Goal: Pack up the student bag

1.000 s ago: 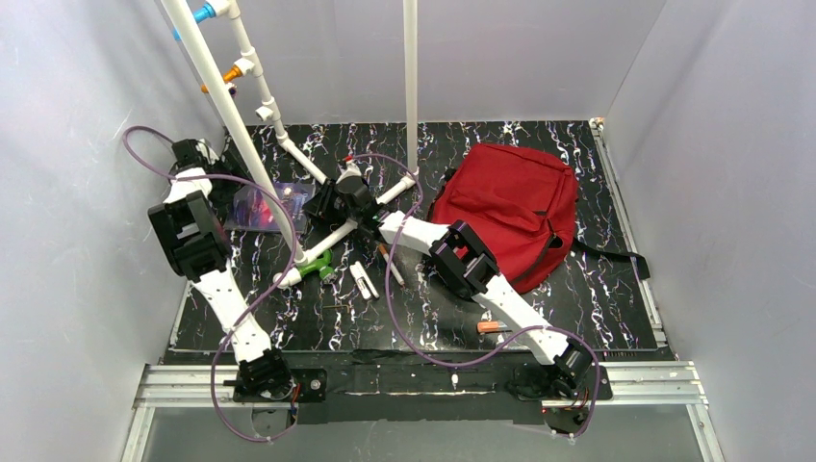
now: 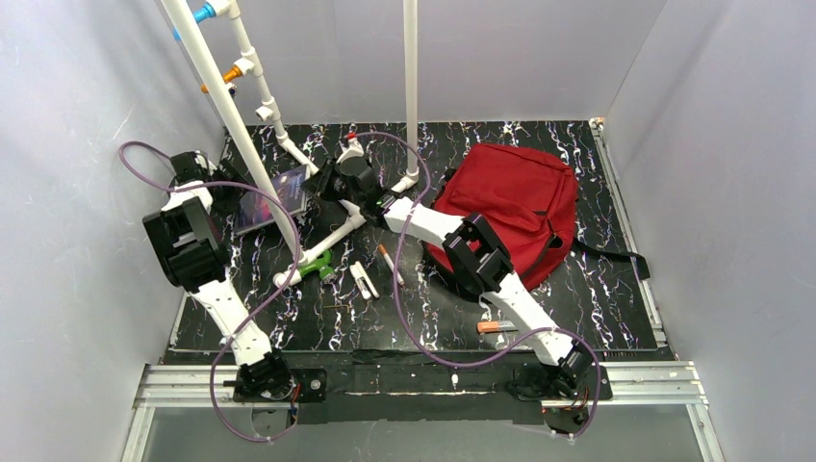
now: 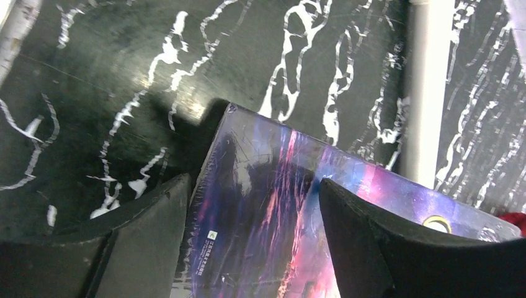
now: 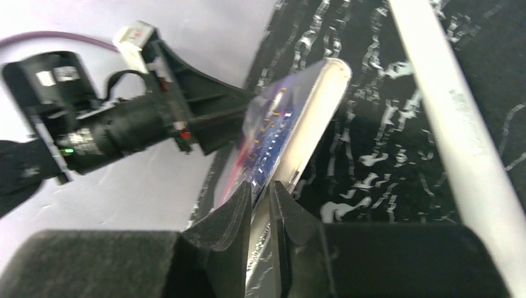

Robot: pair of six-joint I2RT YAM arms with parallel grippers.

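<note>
A glossy purple-blue book (image 2: 269, 197) lies between the white pipes at left. My right gripper is shut on the book's edge nearer the middle, which is tilted up in the right wrist view, showing pale page edges. My left gripper is at the opposite end, its fingers apart over the book's corner; whether they touch it I cannot tell. The red bag (image 2: 505, 192) lies at the right.
A white pipe frame (image 2: 342, 236) surrounds the book. A green object (image 2: 318, 265), white items (image 2: 364, 280), an orange-and-white marker (image 2: 390, 260) and an orange item (image 2: 493, 326) lie nearer the front.
My right gripper has moved slightly up in the top view, and the book's right end has risen and turned with it. The left gripper has shifted slightly since one second ago.
</note>
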